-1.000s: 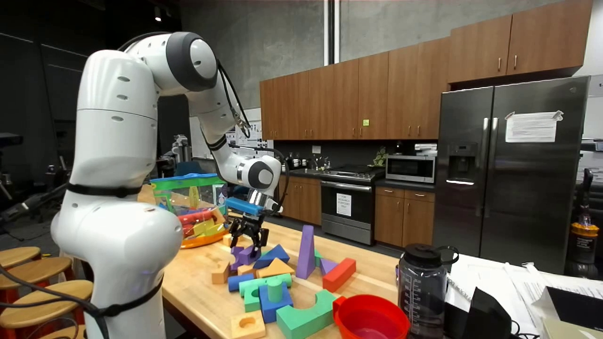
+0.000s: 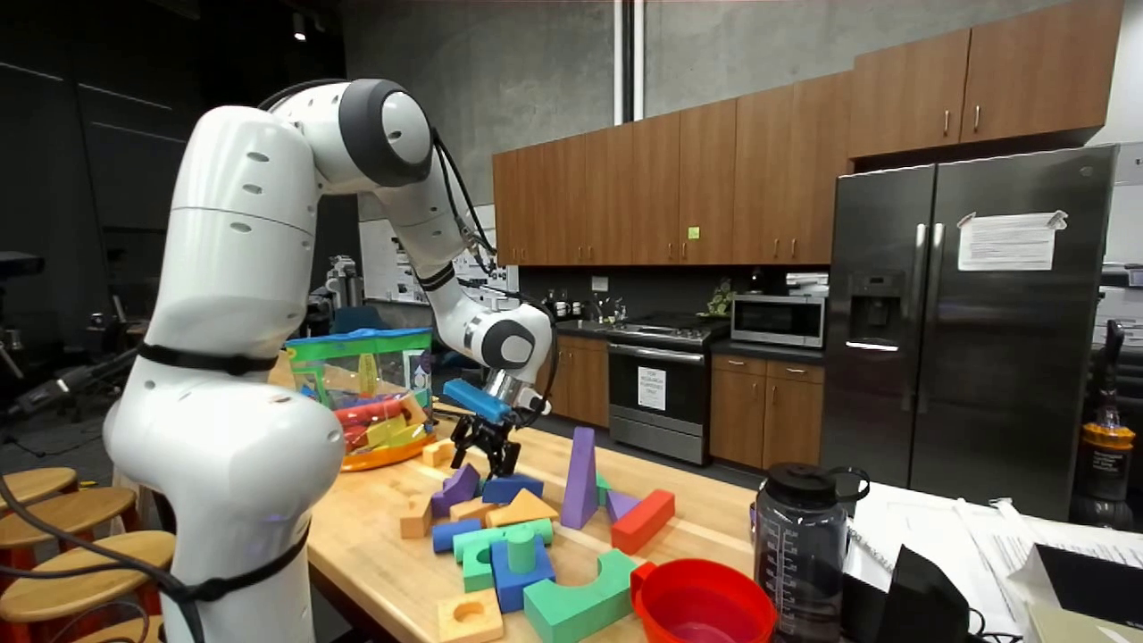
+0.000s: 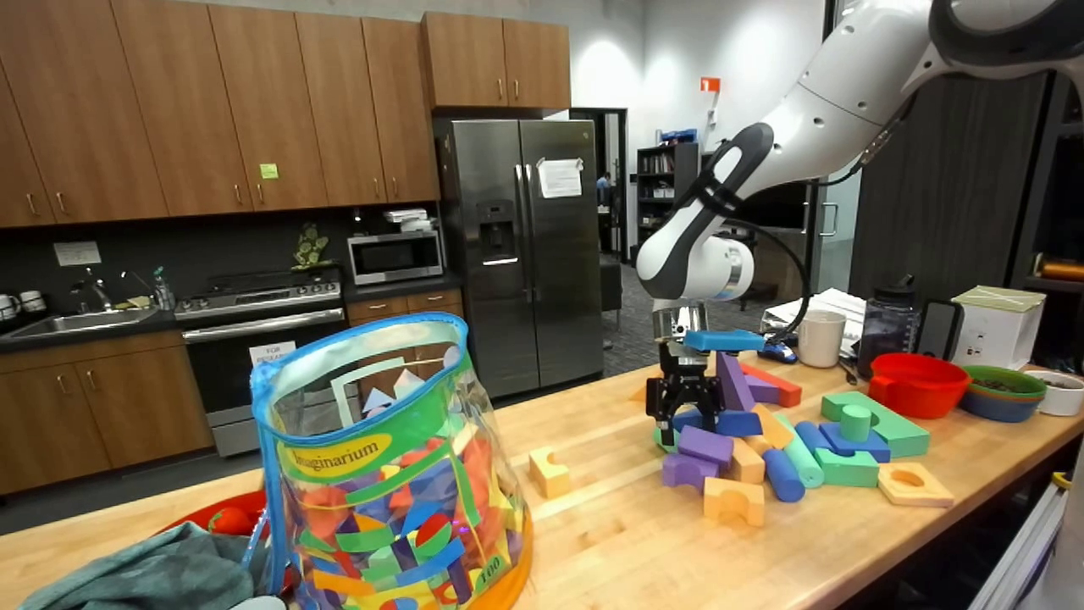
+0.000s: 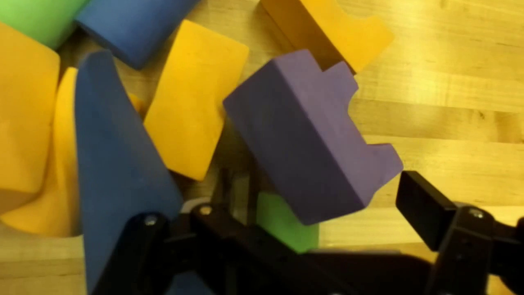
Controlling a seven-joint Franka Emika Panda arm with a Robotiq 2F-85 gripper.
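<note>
My gripper (image 2: pixel 482 456) points down over the far end of the loose blocks and stands open. In the wrist view a purple notched block (image 4: pixel 299 132) lies just ahead of and partly between the spread fingers, with no grip on it. A blue wedge-like block (image 4: pixel 115 147) lies by the left finger, which hides part of it. Under the fingers a green block (image 4: pixel 290 223) shows in part. An orange block (image 4: pixel 199 98) sits between the blue and purple ones. In exterior view 2 the gripper (image 3: pixel 688 417) is right behind the purple block (image 3: pixel 704 452).
Several more blocks crowd toward the red cup (image 2: pixel 704 602) and dark bottle (image 2: pixel 800 552). A tall purple wedge (image 2: pixel 579 479) stands near the gripper. The clear block bag (image 3: pixel 396 478) stands apart, with a lone yellow block (image 3: pixel 550 473) and bare table between.
The arm and gripper have shifted right in exterior view 1, from over the purple block toward the blue one. The purple block looks turned, and the blue block shows a lower, flatter outline.
</note>
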